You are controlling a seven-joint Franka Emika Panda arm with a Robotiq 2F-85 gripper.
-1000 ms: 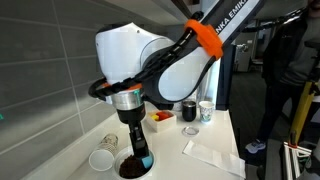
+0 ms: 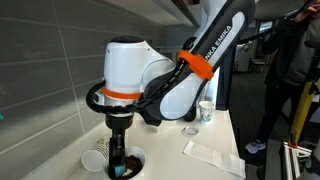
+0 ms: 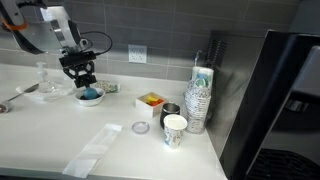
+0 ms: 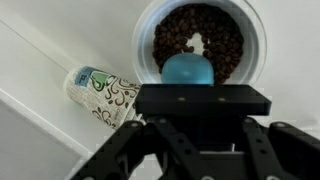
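A white bowl [image 4: 254, 26] holds dark brown beans [image 4: 181, 28], with a pale patch of its bottom showing among them. My gripper is shut on a blue, rounded object [image 4: 187, 69], probably a small cup or scoop. In the wrist view the blue object overlaps the near part of the beans; whether it touches them I cannot tell. In exterior view 2, the gripper [image 3: 85, 78] points down over the bowl [image 3: 90, 101], the blue object [image 3: 89, 93] at its tips. The fingertips themselves are largely hidden in the wrist view.
A patterned paper cup [image 4: 103, 96] lies on its side beside the bowl. Farther along the counter are a box with colourful items [image 3: 152, 104], a dark mug [image 3: 171, 113], a white cup [image 3: 174, 131] and stacked cups [image 3: 196, 102]. A white sheet [image 3: 92, 149] lies flat; counter around it is clear.
The gripper has moved left and somewhat down over the bowl, carrying the blue object from the bowl's right side toward its left. The bowl and lying cup have shifted a little to the left.
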